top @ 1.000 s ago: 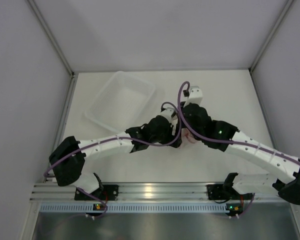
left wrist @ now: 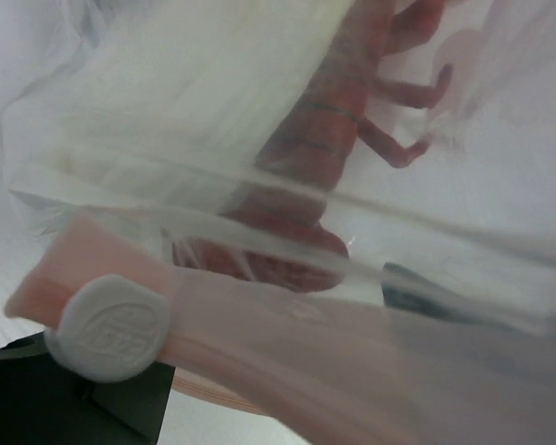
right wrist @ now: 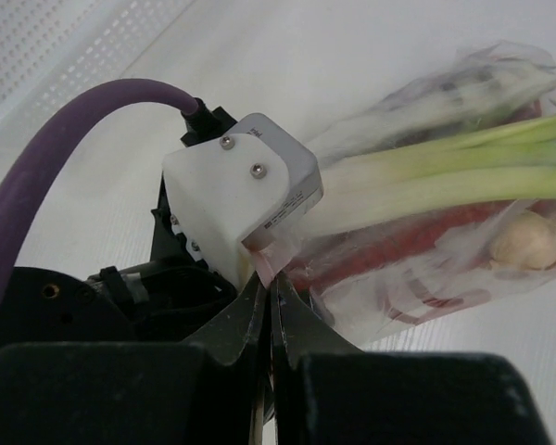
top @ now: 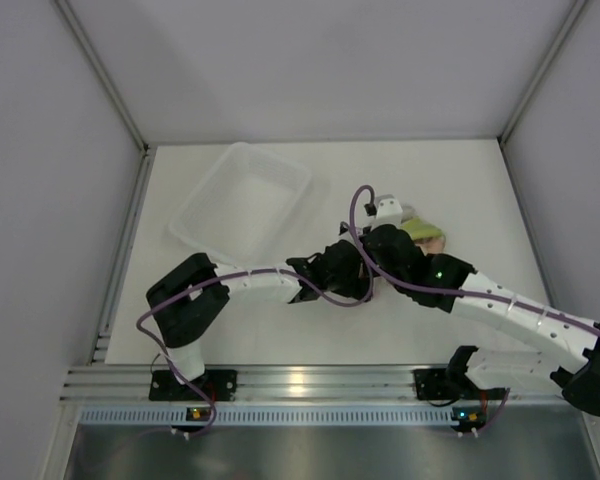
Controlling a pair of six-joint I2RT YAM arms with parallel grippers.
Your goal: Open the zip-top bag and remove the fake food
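The zip top bag holds green and white stalks, a red crayfish-like food and round beige pieces. Its pink zip edge with a white slider lies across the left wrist view, over my left gripper's dark finger; how far that finger is open is unclear. My right gripper is shut, a thin strip of bag edge at its fingertips, close beside the left gripper. In the top view both arms cover much of the bag.
A white perforated tray sits at the back left of the table. The table's right and back parts are otherwise clear.
Both arms have shifted toward the front of the table in the top view, the left also slightly right. More of the bag's green contents now shows behind the right arm.
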